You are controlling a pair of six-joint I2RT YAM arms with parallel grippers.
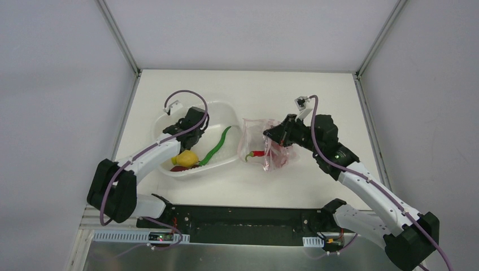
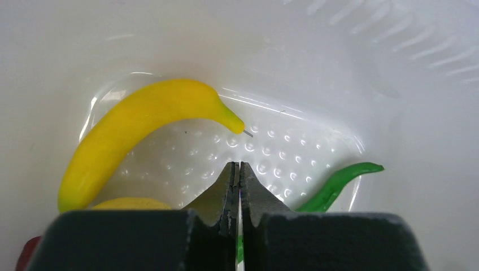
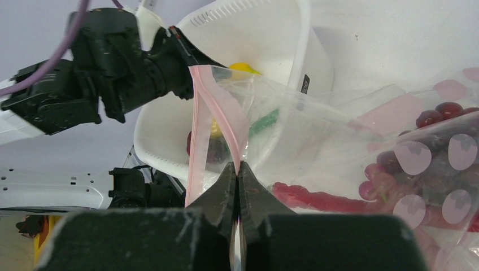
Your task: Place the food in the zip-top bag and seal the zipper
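In the left wrist view my left gripper is shut with nothing between its fingertips. The yellow banana (image 2: pixel 141 116) lies on the basket floor beyond them, apart from the fingers, its stem toward the middle. A green pepper (image 2: pixel 338 183) lies to the right, partly behind the gripper. The lemon (image 1: pixel 187 158) and a dark red item (image 1: pixel 179 168) sit at the basket's front. My right gripper is shut on the rim of the clear zip top bag (image 3: pixel 316 113), whose mouth faces the basket. Inside the bag are a red pepper (image 3: pixel 316 200) and grapes (image 3: pixel 390 175).
The white basket (image 1: pixel 233 116) stands at the left of the table, close beside the bag. Its walls rise around the left gripper. Bare white table (image 1: pixel 316 84) stretches behind the bag and in front of it (image 1: pixel 243 189).
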